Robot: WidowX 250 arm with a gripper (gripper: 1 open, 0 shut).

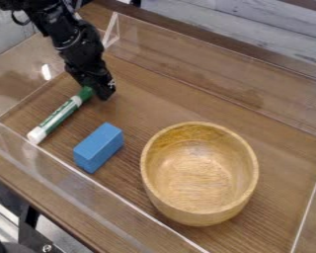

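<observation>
My gripper (87,77) is at the upper left, black, over the green end of a white-and-green marker (55,120) lying diagonally on the wooden surface. I cannot tell whether its fingers hold the marker. A blue block (99,148) lies apart from the marker, below and to its right. A large tan round bowl (199,178) stands at the lower right.
The wooden surface (227,79) is clear across the upper right and middle. Clear plastic walls run along its left and front edges, with some cables at the bottom left corner.
</observation>
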